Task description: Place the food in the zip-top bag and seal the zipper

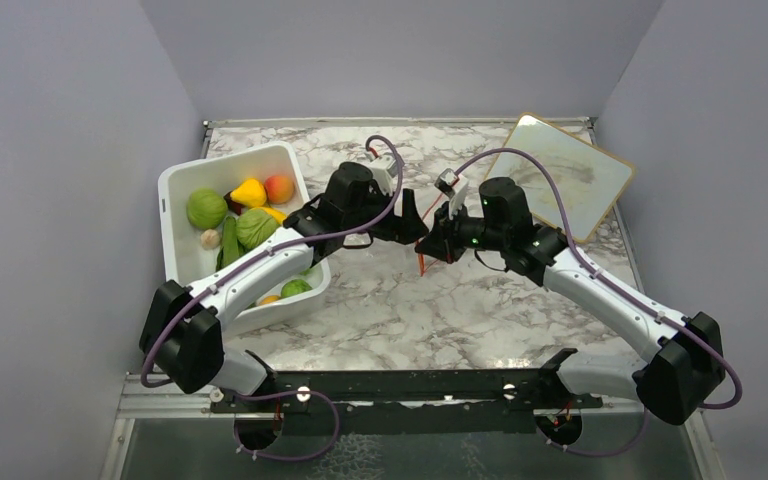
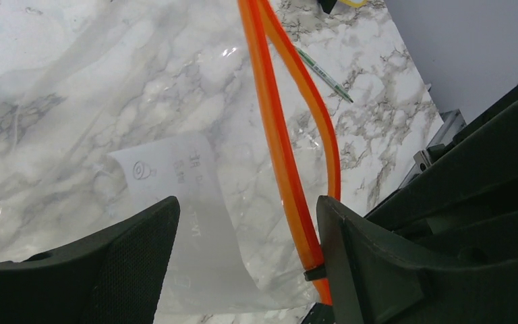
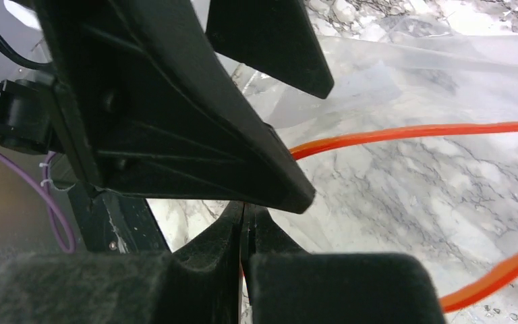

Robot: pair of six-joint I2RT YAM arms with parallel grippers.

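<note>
A clear zip top bag (image 2: 189,216) with an orange zipper (image 2: 275,135) lies between the two grippers over the marble table. My left gripper is part open, its fingers above the bag, the near strip of zipper beside its right finger. My right gripper is shut at the zipper; only a sliver of orange shows by its fingertips, and whether it pinches the bag is unclear. The food, including a green cabbage (image 1: 206,208), a yellow pepper (image 1: 250,193) and a peach (image 1: 279,189), sits in the white bin (image 1: 176,262).
A gold-edged board (image 1: 580,170) lies at the back right. A green pen (image 2: 324,74) lies beyond the bag. The front middle of the table (image 1: 400,335) is clear. Both arms are close together at the centre.
</note>
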